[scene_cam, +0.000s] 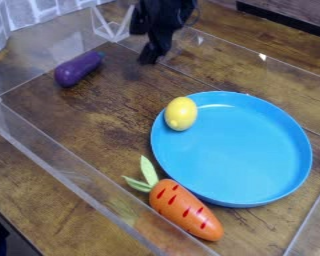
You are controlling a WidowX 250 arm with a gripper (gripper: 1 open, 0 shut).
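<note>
A dark robot gripper (148,38) is at the top centre of the camera view, dim and blurred, so its fingers are hard to make out; I see no object held in it. A purple eggplant (79,68) lies at the upper left. A yellow egg-shaped object (180,113) sits on the upper left part of a blue plate (243,160). An orange toy carrot (184,208) with green leaves lies below the plate.
Clear walls (72,185) run along the edges of the wooden surface (69,120). The middle left of the surface is bare, as is the area above the plate.
</note>
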